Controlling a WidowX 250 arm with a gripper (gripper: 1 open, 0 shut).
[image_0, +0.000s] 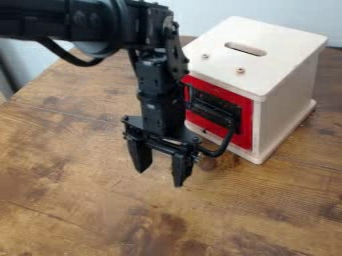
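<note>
My black gripper hangs in the middle of the view, fingertips pointing down over bare wood, apart and with nothing between them. Just behind it to the right stands a pale wooden box with a slot in its top and a red front panel carrying a black fitting. The arm and its cable partly hide that panel.
The brown wooden table is clear to the left and in front. A white wall runs behind at the top, and the table's far edge shows at the upper left.
</note>
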